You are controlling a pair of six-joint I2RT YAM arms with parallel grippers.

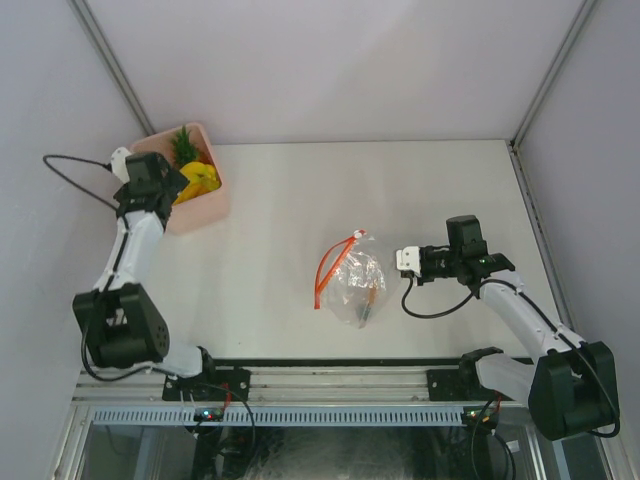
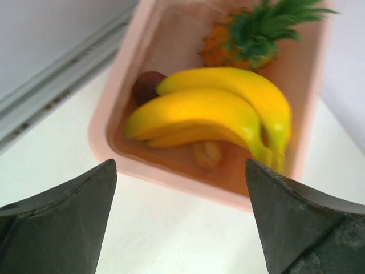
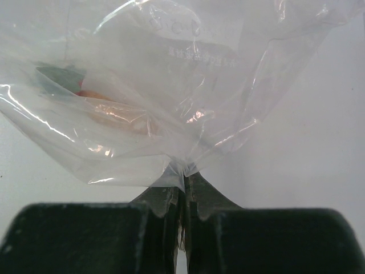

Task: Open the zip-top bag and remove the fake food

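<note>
The clear zip top bag with an orange zip strip lies mid-table; a green and orange item shows through its plastic in the right wrist view. My right gripper is shut at the bag's gathered edge, plastic running into its tips. My left gripper is open over the near side of a pink bin at the back left, which holds bananas, a pineapple and a dark round item; nothing shows between its fingers.
The table is clear between bin and bag and behind the bag. Walls border the back and both sides.
</note>
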